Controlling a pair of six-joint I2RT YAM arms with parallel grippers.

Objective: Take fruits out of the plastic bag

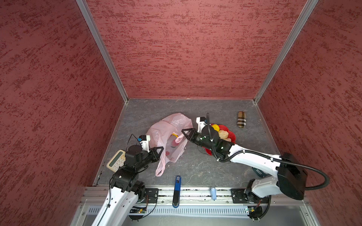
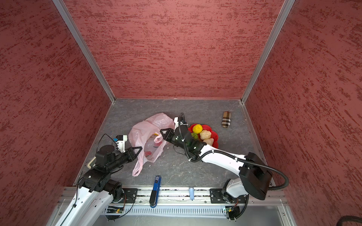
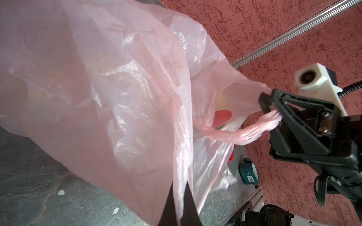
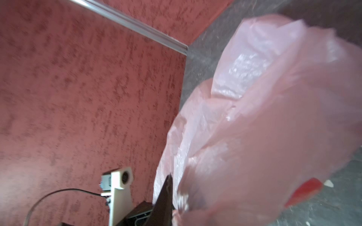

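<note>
A pink plastic bag (image 1: pixel 166 131) lies on the grey floor, with something yellow (image 1: pixel 174 134) and red (image 3: pixel 222 117) inside. My left gripper (image 1: pixel 160 150) is shut on a thin fold of the bag at its front left, seen running between the fingers in the left wrist view. My right gripper (image 1: pixel 184 132) is shut on the bag's gathered rim or handle at the right, holding it raised. The bag's opening faces between the two grippers, and its contents are mostly hidden.
A red bowl (image 2: pixel 213 137) with yellow, green and pale items stands behind my right arm. A striped cylinder (image 1: pixel 241 119) lies at back right, a calculator (image 1: pixel 116 160) at left, and a blue tool (image 1: pixel 177 188) on the front edge. The back left corner of the floor is clear.
</note>
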